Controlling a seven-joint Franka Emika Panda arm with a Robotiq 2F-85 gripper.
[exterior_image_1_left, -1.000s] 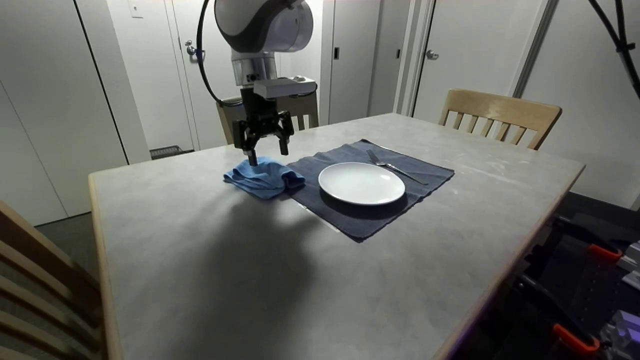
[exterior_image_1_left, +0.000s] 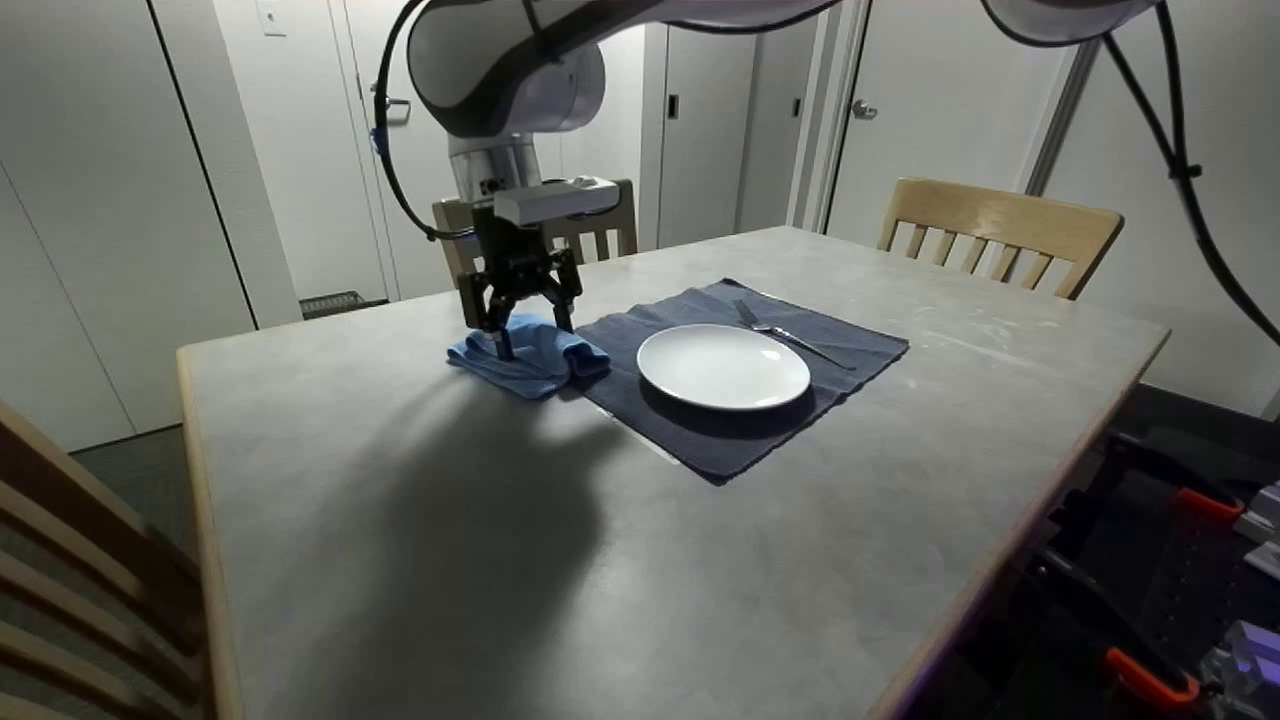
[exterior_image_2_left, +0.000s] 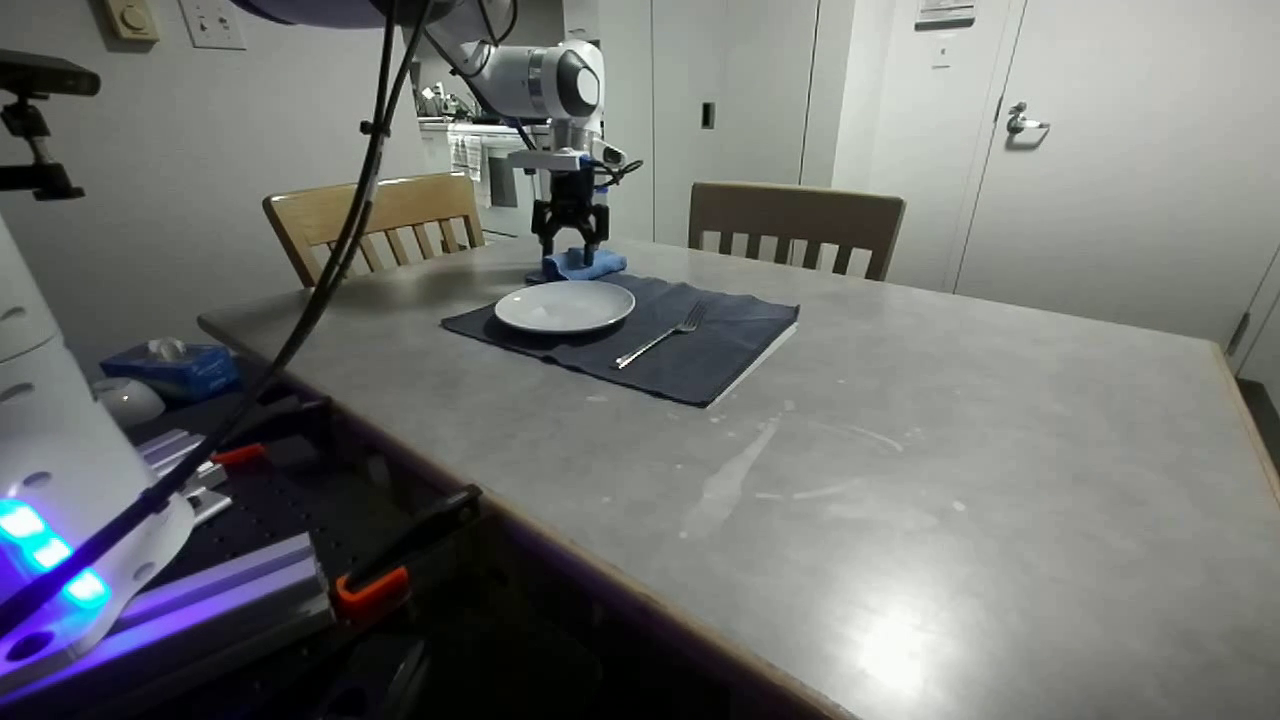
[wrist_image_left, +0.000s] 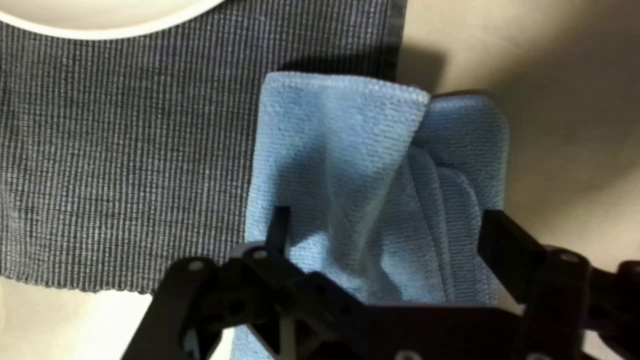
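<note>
A folded light-blue cloth (exterior_image_1_left: 546, 364) lies crumpled on the table, partly over one edge of the dark placemat. My gripper (exterior_image_1_left: 535, 340) is low over this cloth with its fingers spread wide. In the wrist view the two black fingertips (wrist_image_left: 279, 231) stand apart, and the raised fold of the blue cloth (wrist_image_left: 354, 162) runs up between them. Whether the fingertips touch the cloth, I cannot tell. From the opposite side, the gripper (exterior_image_2_left: 569, 258) is seen at the far end of the table, above the blue cloth.
On the dark blue placemat (exterior_image_1_left: 720, 460) sit a white plate (exterior_image_1_left: 723, 367) and a fork (exterior_image_1_left: 798, 340), both beside the gripper. Much of the grey table (exterior_image_2_left: 1020, 480) is bare. Wooden chairs (exterior_image_2_left: 798, 216) stand around it.
My gripper has come down and slightly to the left in exterior view 1, its fingers now at the level of the cloth. The cloth, plate and fork look unmoved.
</note>
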